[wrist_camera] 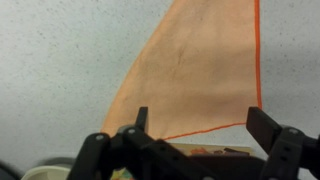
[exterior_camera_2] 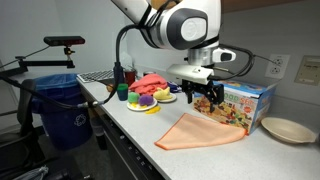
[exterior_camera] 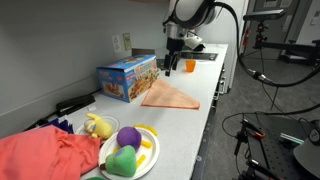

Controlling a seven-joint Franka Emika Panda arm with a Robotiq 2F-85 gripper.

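Note:
An orange-tan cloth (exterior_camera: 170, 95) lies flat on the white counter, roughly a triangle in shape. In the wrist view the cloth (wrist_camera: 195, 75) fills the middle, with a bright orange edge along its right and lower sides. My gripper is above it, fingers wide apart and nothing between them. From the side, the gripper (exterior_camera_2: 202, 113) hangs over the cloth (exterior_camera_2: 200, 132), clear of it, in front of the colourful box (exterior_camera_2: 228, 103).
Behind the cloth stands the box (exterior_camera: 127, 78). A plate (exterior_camera: 130, 158) with toy food and a red cloth (exterior_camera: 45, 155) lie at the near end. An orange cup (exterior_camera: 190, 66) stands farther off, and a beige bowl (exterior_camera_2: 287, 130) is on the counter. Counter in front of the cloth is bare.

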